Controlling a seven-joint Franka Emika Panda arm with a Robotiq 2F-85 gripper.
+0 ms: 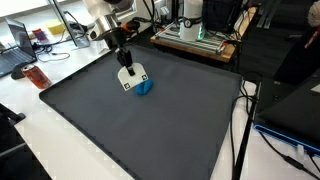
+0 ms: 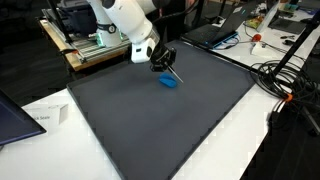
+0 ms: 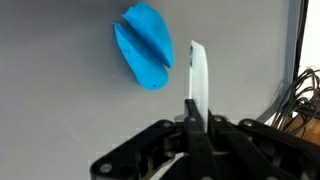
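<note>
A flat white card-like piece point(image 1: 133, 77) with small dark marks hangs from my gripper point(image 1: 126, 65). From the wrist it appears nearly edge-on, a narrow white strip point(image 3: 200, 75) running out from between the fingertips. My gripper is shut on it. In exterior view 2 only a thin light edge shows below the gripper point(image 2: 167, 65). A blue folded piece point(image 3: 145, 45), perhaps cloth, lies on the dark table point(image 2: 180, 120), close to the white piece but apart from it in the wrist view.
A red can point(image 1: 37, 76) stands beyond the table's left edge. Black cables point(image 3: 300, 100) lie off one side of the table. Most of the dark tabletop is bare, and a wooden bench point(image 1: 205, 48) stands behind it.
</note>
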